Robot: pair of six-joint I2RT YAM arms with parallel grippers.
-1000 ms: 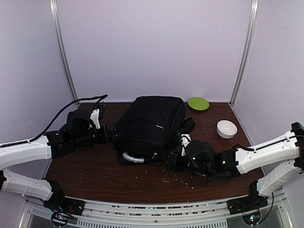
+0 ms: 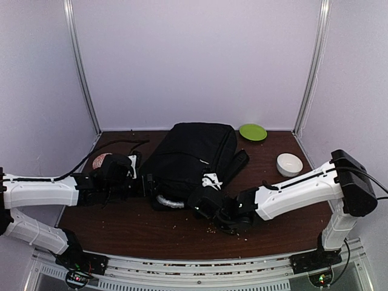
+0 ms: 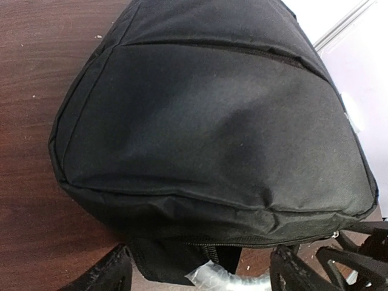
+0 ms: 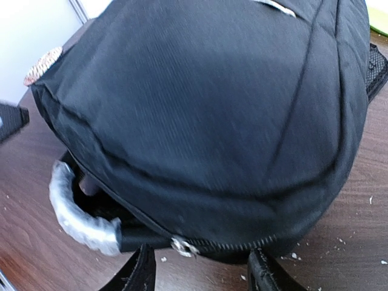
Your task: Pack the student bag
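Note:
The black bag [image 2: 194,148] lies on the table, its zippered top edge towards the arms. A clear-wrapped handle [image 4: 82,212] sticks out below that edge, and a metal zipper pull [image 4: 183,246] hangs beside it. My right gripper stands part open in front of the zipper edge, the pull lying just ahead of its left finger; nothing shows between its fingers. At the bag's left front corner my left gripper is open, with the handle showing between its fingers but no grip on it. Part of the right gripper's fingers [image 3: 351,260] shows at the right of the left wrist view.
A green plate [image 2: 253,132] and a white bowl [image 2: 290,164] stand to the right of the bag. Behind the left arm sits a round patterned item [image 2: 100,160], partly hidden. Crumbs [image 2: 212,230] are scattered on the front table, which is otherwise clear.
My right gripper has moved left along the bag's front edge. The left gripper has shifted slightly right and down against the bag's corner. The bag has stayed in place.

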